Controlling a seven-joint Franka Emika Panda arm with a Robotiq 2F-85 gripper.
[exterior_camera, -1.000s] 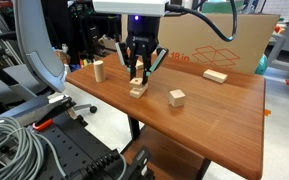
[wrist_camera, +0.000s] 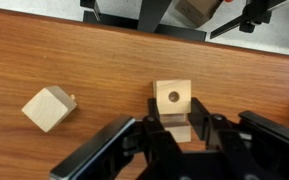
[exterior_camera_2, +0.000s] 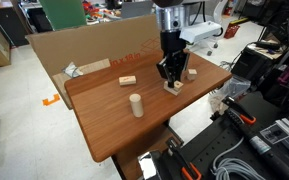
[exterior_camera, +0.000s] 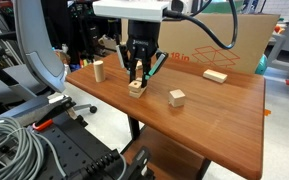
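Near the table's front edge, my gripper (exterior_camera: 139, 76) points down at a small pile of pale wooden blocks (exterior_camera: 137, 89). Its black fingers (wrist_camera: 130, 137) come in from the bottom of the wrist view and close on a light wooden block (wrist_camera: 172, 97). Another pale block (wrist_camera: 179, 131) shows just below it in that view, partly covered by the fingers. In the second exterior view the gripper (exterior_camera_2: 171, 78) is low over the blocks (exterior_camera_2: 174, 88); whether the held block touches the one beneath is hard to tell.
A wooden cube (exterior_camera: 176, 98) sits apart on the brown table (exterior_camera: 219, 120). An upright cylinder (exterior_camera: 99, 71) stands to the left, and a flat block (exterior_camera: 215, 76) lies toward the back. Cardboard (exterior_camera: 209, 40) rises behind. The table's right half is mostly clear.
Only a slight shift of my gripper shows over the blocks. The loose cube, cylinder and flat block have stayed in place.
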